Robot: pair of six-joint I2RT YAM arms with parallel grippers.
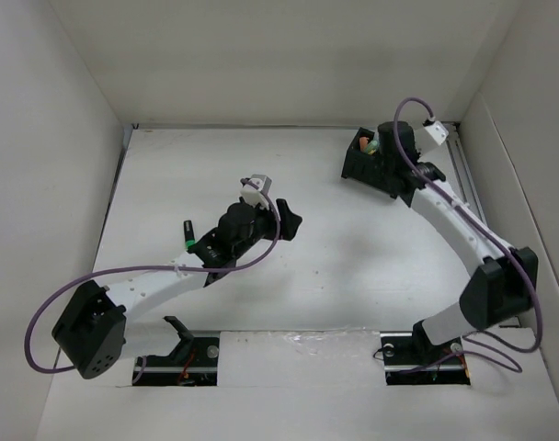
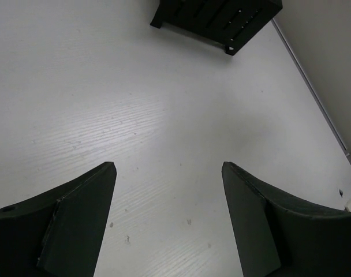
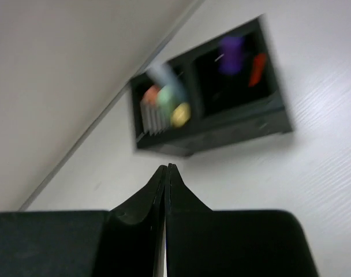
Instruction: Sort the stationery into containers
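Observation:
The black compartment container [image 1: 358, 161] stands at the back right. In the right wrist view, blurred, its one compartment holds colourful items and the other a purple item [image 3: 232, 55] and a red one [image 3: 257, 68]. My right gripper is shut with nothing visible between its fingers, facing the container. My left gripper is open over bare table, its fingers empty, near the middle. A dark marker with a green end [image 1: 189, 234] lies on the table at the left, beside my left arm.
Pale walls [image 1: 307, 64] enclose the table at back and sides, the right one close to my right arm. The middle and back left of the table [image 1: 224, 156] are clear.

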